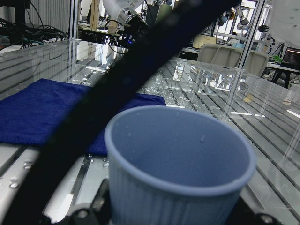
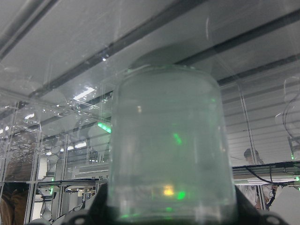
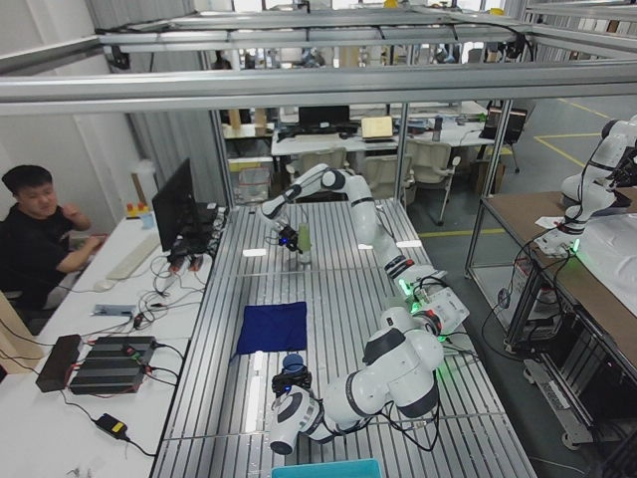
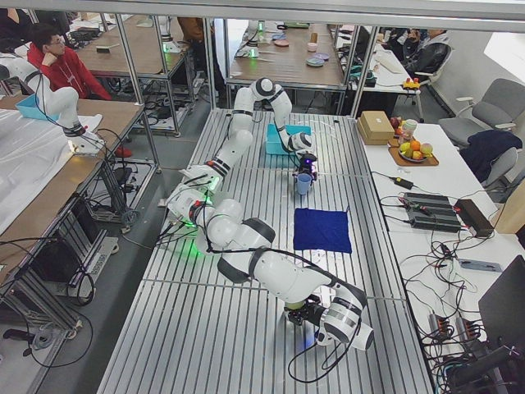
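Observation:
A blue ribbed cup [image 1: 173,187] is held in my left gripper [image 3: 292,380]; in the left wrist view it fills the space between the fingers. At the far end of the table, my right gripper [image 3: 291,241] is at a clear container with a green upper part [image 3: 304,238]; the clear body [image 2: 171,140] fills the space between its fingers in the right wrist view, apparently held. A dark blue cloth [image 4: 322,230] lies flat between the two arms.
A teal bin [image 3: 325,469] sits at the near end of the table. A side desk [image 3: 60,418] holds electronics, cables and a monitor, with a seated person. The table around the cloth is mostly clear.

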